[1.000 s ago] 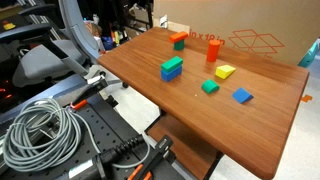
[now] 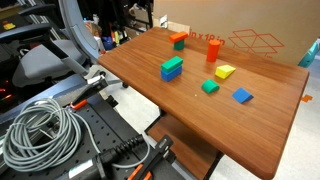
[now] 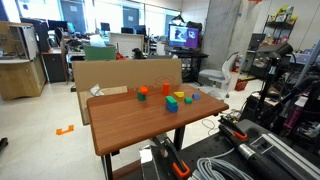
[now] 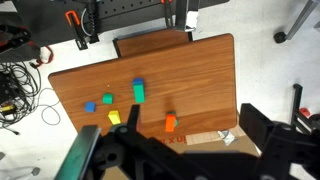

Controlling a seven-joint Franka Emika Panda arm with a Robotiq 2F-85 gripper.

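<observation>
Open and empty, my gripper hangs high over the table, its dark fingers at the bottom of the wrist view. On the wooden table [image 2: 190,105] a green block sits on a blue one, forming a stack [image 2: 172,69]. Farther back, an orange block [image 2: 180,37] rests on a green one. A red upright piece [image 2: 213,50] and a yellow block [image 2: 225,71] stand to the right of it. Nearer the front are a small green block [image 2: 210,87] and a blue block [image 2: 242,95]. All of these are apart from my fingers.
A cardboard panel [image 3: 120,74] stands behind the table. A coil of grey cable [image 2: 45,135] lies by the robot's base. The table's right end and the side beyond the orange block, in the wrist view, are clear.
</observation>
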